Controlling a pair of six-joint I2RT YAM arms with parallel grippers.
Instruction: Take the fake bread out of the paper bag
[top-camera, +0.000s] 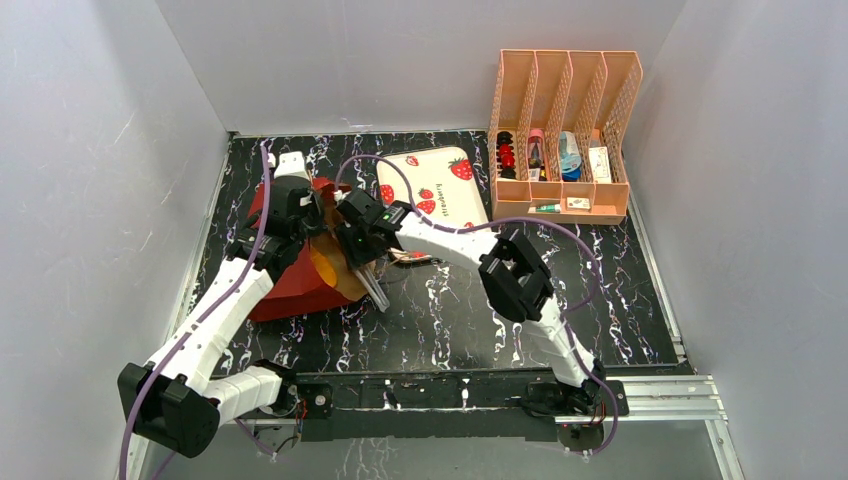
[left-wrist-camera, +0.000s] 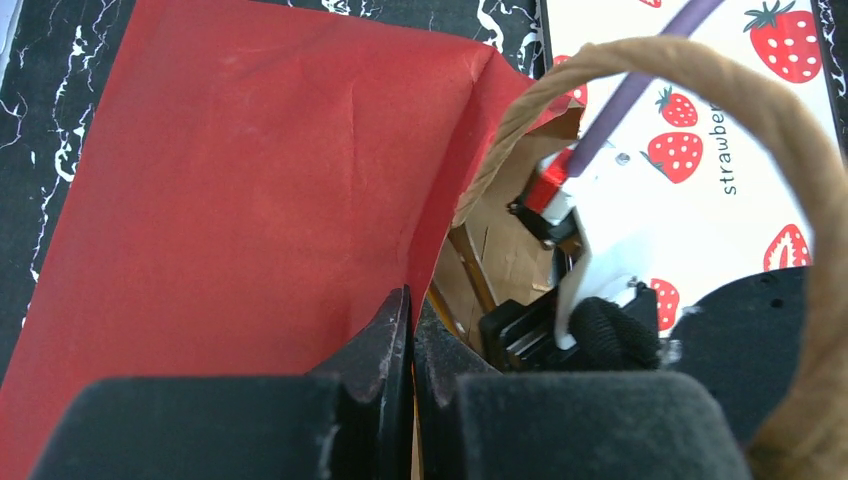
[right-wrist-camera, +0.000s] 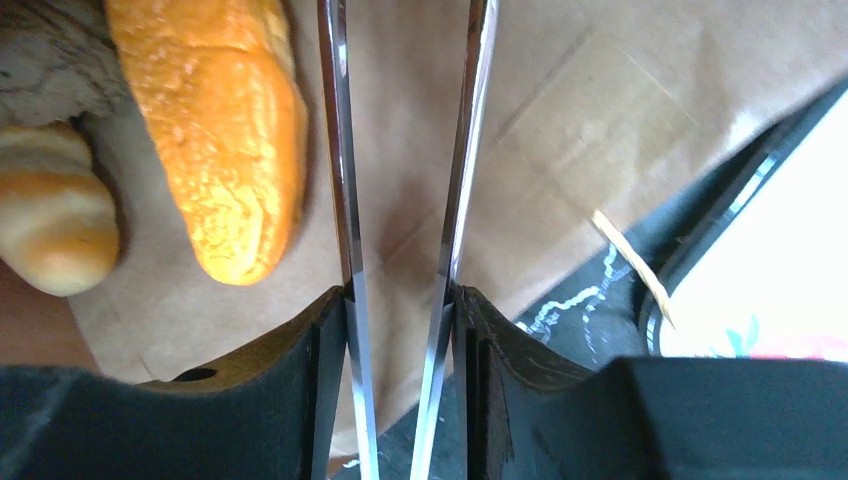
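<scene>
The red paper bag (top-camera: 285, 295) lies open on the left of the table. In the left wrist view my left gripper is shut at the red bag's edge (left-wrist-camera: 250, 180), with a tan paper handle (left-wrist-camera: 810, 240) looping past it. My right gripper reaches over the bag's brown paper interior (right-wrist-camera: 560, 140); its black fingers stand part open, a pair of long metal tongs held between them. Beside them lie an orange fake bread (right-wrist-camera: 215, 150) and a paler bun (right-wrist-camera: 55, 220).
A strawberry-print tray (top-camera: 445, 180) lies behind the right arm. An orange divider box (top-camera: 560, 210) with small items stands at the back right. The front middle and right of the table are clear.
</scene>
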